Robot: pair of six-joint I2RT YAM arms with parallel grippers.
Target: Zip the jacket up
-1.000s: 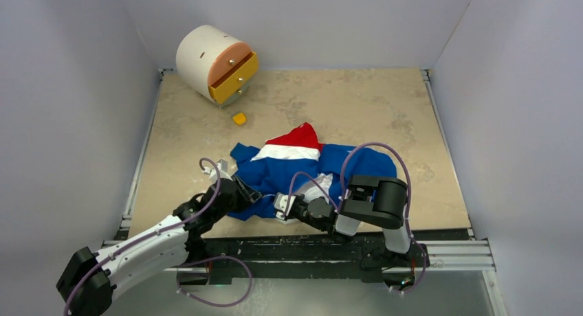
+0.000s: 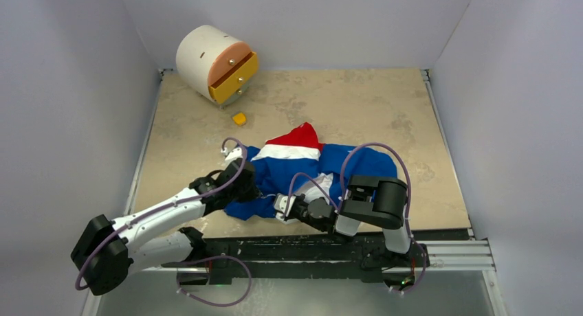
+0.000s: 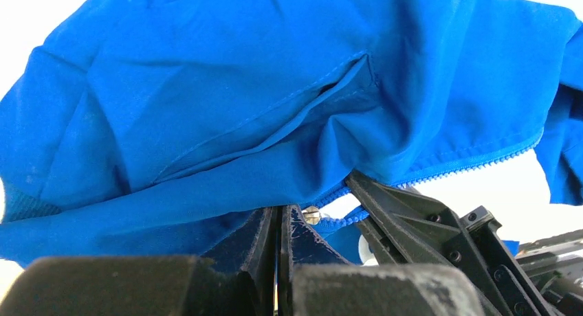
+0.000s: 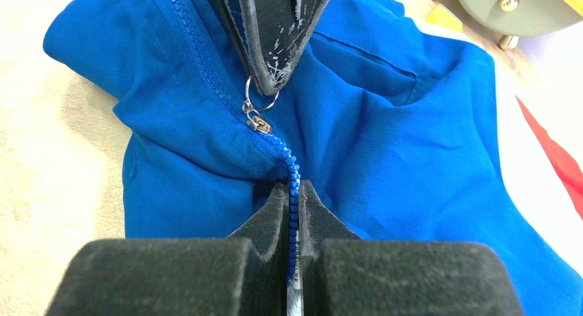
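The blue jacket [image 2: 282,172], with a white band and a red part, lies spread on the table. In the right wrist view, the zipper slider [image 4: 258,123] sits on the blue teeth, its ring reaching up to the left gripper. My left gripper is shut at that ring, just beside the slider [image 3: 311,216]. Slightly below the slider, my right gripper is shut on a strand of zipper teeth [image 4: 293,166] running down between its fingers. From above, the arms hide both sets of fingertips and the zipper's lower end.
A small yellow block [image 2: 239,119] lies beyond the jacket. Behind it stands a round white drawer unit [image 2: 206,51] with a yellow drawer partly out. The tabletop [image 2: 364,103] is clear at the back right. Both grippers work very close together near the front edge.
The left arm has moved up and to the right in the top view, its wrist now over the jacket's left part. The right arm and most of the jacket look unmoved.
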